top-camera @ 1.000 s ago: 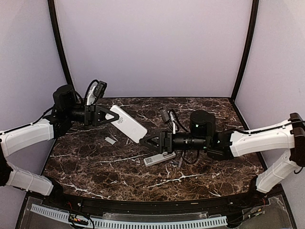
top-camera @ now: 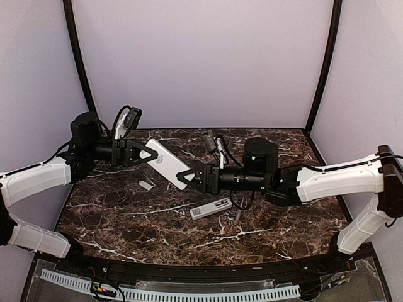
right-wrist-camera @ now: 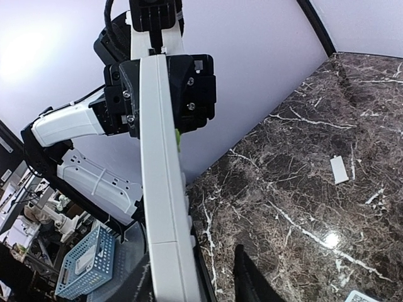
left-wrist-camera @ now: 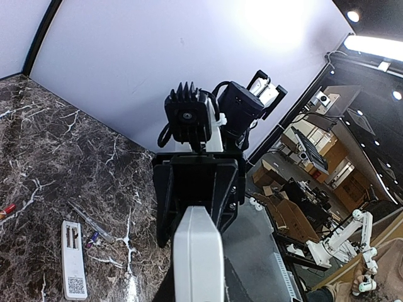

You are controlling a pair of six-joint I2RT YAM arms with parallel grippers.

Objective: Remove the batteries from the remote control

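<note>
My left gripper (top-camera: 146, 154) is shut on one end of a white remote (top-camera: 165, 162), held tilted in the air above the table. My right gripper (top-camera: 186, 176) reaches over the remote's lower right end; in the right wrist view its fingers sit either side of the long white body (right-wrist-camera: 157, 163), part open, and whether they touch it is unclear. A second remote-like white piece (top-camera: 208, 209) with an exposed compartment and QR label lies on the table below; in the left wrist view its slot shows dark contents. A small white flat piece (top-camera: 145, 185) lies left of it.
Small tools, including a clear screwdriver-like item (left-wrist-camera: 91, 220) and a red object (left-wrist-camera: 6, 211), lie near the lower piece. The dark marble table (top-camera: 119, 226) is otherwise mostly clear, bounded by white panels.
My right gripper has moved left and up onto the lower end of the held remote. The left arm stays still.
</note>
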